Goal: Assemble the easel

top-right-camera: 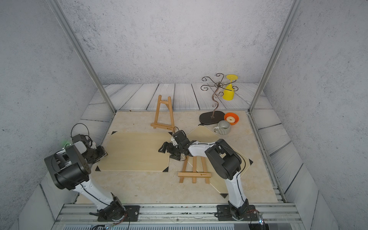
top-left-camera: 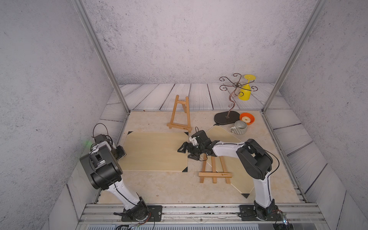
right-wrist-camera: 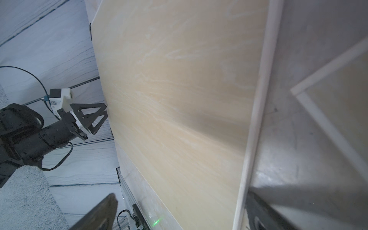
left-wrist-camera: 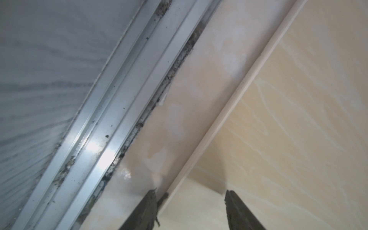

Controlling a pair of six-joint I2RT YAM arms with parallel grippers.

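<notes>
A pale wooden board with black corners lies flat on the left. My left gripper is at its left edge. In the left wrist view the fingertips stand beside that edge, and what is between them is unclear. My right gripper stands open at the board's right edge, its fingers apart in the right wrist view. A wooden easel stands upright behind the board. Another easel frame is at front right, over a second board, partly hidden by the right arm.
At back right are a metal stand with a yellow cup, an orange bowl and a striped mug. Bare table shows at back left and in front of the left board. A metal rail borders the left edge.
</notes>
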